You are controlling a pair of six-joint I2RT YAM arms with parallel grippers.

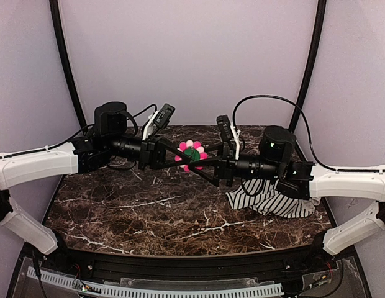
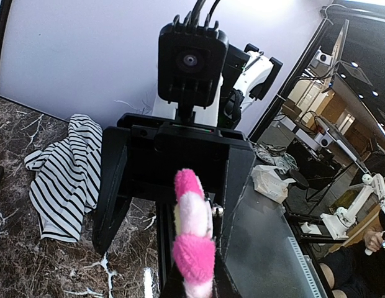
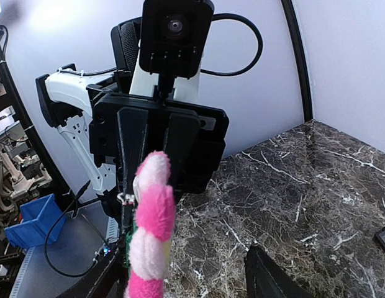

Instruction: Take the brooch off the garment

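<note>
A pink-and-white plush flower brooch with a green centre (image 1: 191, 153) hangs in mid-air between the two arms, seen edge-on in both wrist views (image 2: 194, 266) (image 3: 154, 211). My left gripper (image 1: 185, 160) is shut on it. My right gripper (image 1: 205, 167) faces it from the right, its fingers apart and around or beside the brooch's edge, touching or not I cannot tell. The striped garment (image 2: 63, 180) lies on the marble table at the right, apart from the brooch, partly hidden behind the right arm in the top view.
The marble table (image 1: 130, 217) is bare at the front and left. Pale walls surround it. A dark flat object (image 3: 384, 239) lies at the edge of the right wrist view.
</note>
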